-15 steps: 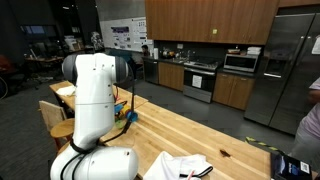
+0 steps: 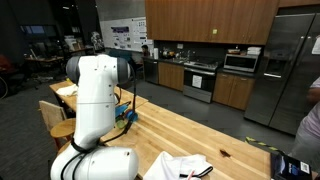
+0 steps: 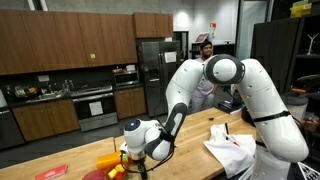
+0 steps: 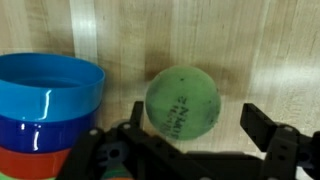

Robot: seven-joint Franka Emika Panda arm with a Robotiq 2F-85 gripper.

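A round green object [image 4: 183,103] with faint lettering on its top lies on the wooden table in the wrist view. My gripper is above it, open, its dark fingertips spread to either side; I cannot tell whether they touch it. Close by on the left is a stack of bowls, light blue on top [image 4: 48,85], dark blue below [image 4: 35,136] and red-orange lowest [image 4: 32,162]. From exterior view 1, the arm [image 2: 95,90] bends over to the far left part of the table, where the blue bowls [image 2: 122,110] show small.
A white cloth [image 2: 178,166] lies at the table's near edge, with a dark item beside it. An orange object [image 3: 109,160] and a red bowl [image 3: 96,175] are near the gripper end in exterior view 2. Much of the middle tabletop [image 2: 185,128] is clear.
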